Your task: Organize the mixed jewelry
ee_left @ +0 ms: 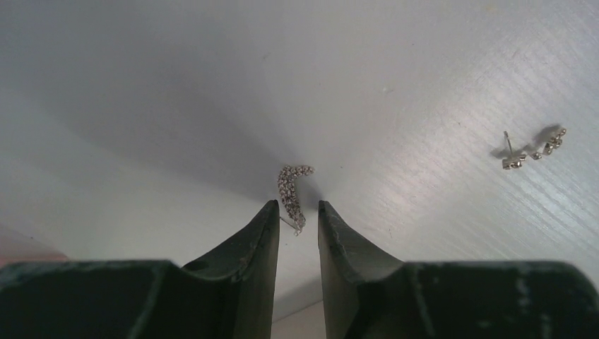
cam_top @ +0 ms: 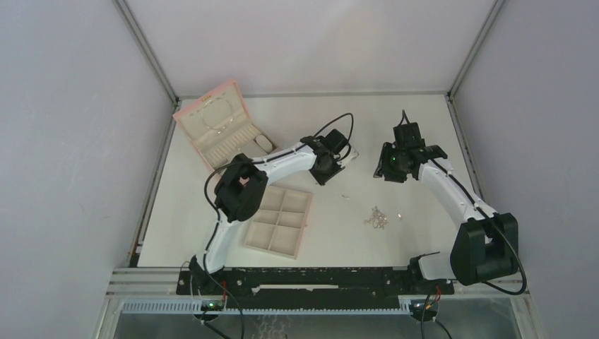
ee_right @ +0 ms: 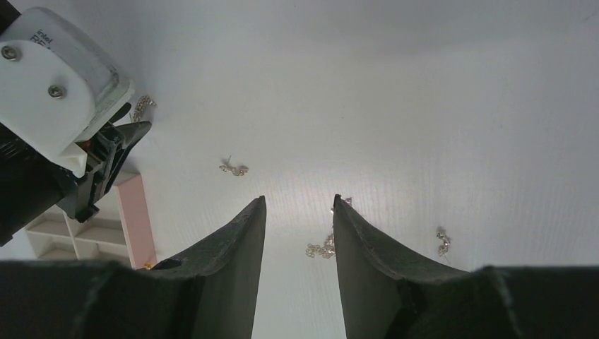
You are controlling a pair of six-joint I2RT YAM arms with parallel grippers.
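A curved, sparkling earring [ee_left: 289, 191] lies on the white table, seen between the fingertips of my left gripper. That gripper is partly open, its fingers apart on either side of the piece, and I cannot tell whether they touch it. My right gripper stands open and empty above the table at the right. A small single earring [ee_right: 233, 168] lies between the two arms. A little heap of jewelry [cam_top: 378, 217] rests toward the front, partly hidden by a finger in the right wrist view, with a single small earring [ee_right: 443, 241] to its right.
The pink compartment tray [cam_top: 302, 229] sits front left of centre, its compartments looking empty from above. Behind it, partly under the left arm, is an open pink jewelry box [cam_top: 240, 106] with a necklace inside. Table space at the back right is clear.
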